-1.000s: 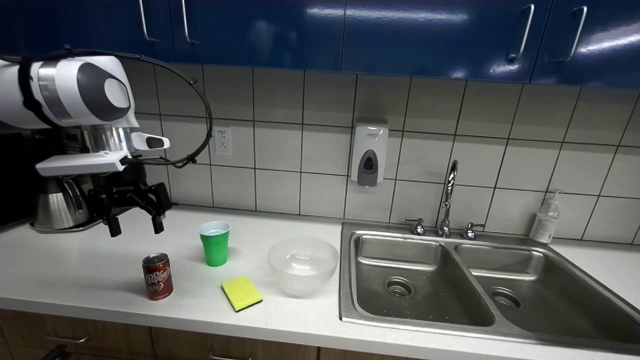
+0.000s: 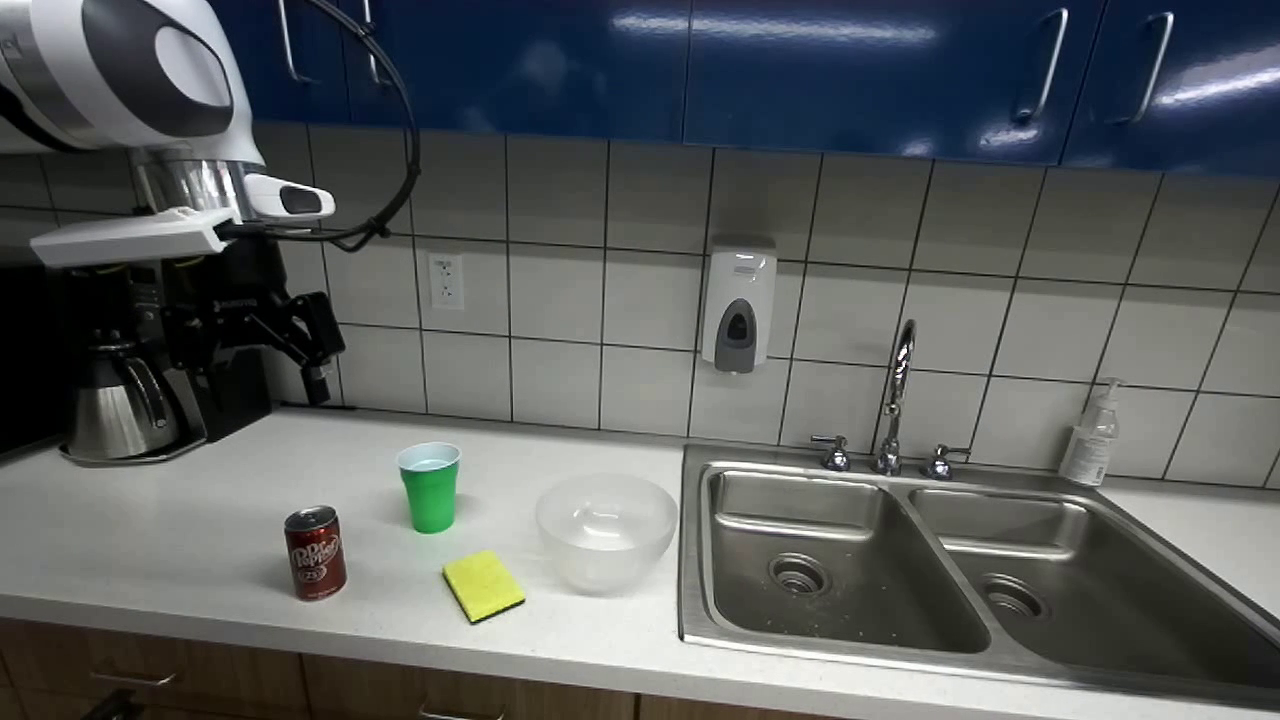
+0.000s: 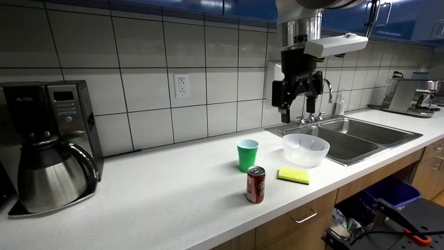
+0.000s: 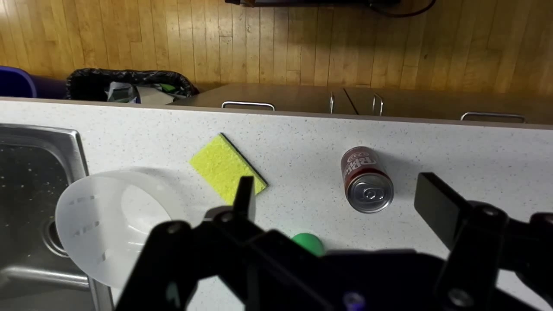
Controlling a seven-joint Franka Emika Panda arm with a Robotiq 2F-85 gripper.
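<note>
My gripper (image 3: pixel 297 113) hangs open in the air above the counter, its two fingers wide apart and nothing between them. Below it stand an upright green cup (image 2: pixel 429 493) with a pale blue inside and an upright dark red Dr Pepper can (image 2: pixel 316 556), nearer the front edge. A yellow sponge (image 2: pixel 483 586) with a dark underside lies flat to the right of the can. Beside the sink, a translucent white bowl (image 2: pixel 606 540) rests on the counter and looks empty. In the wrist view the gripper body covers most of the cup (image 4: pixel 309 242).
The double steel sink (image 2: pixel 894 662) lies right of the bowl, with its faucet (image 2: pixel 896 384) behind. A coffee maker (image 3: pixel 73 112) with a steel carafe stands at the far left. Blue cabinets (image 2: pixel 864 72) hang above. Bare counter (image 3: pixel 174 183) spreads between coffee maker and can.
The arm has risen and shifted a little left in the exterior view, and the gripper has turned. The can, cup, sponge and bowl have stayed in place.
</note>
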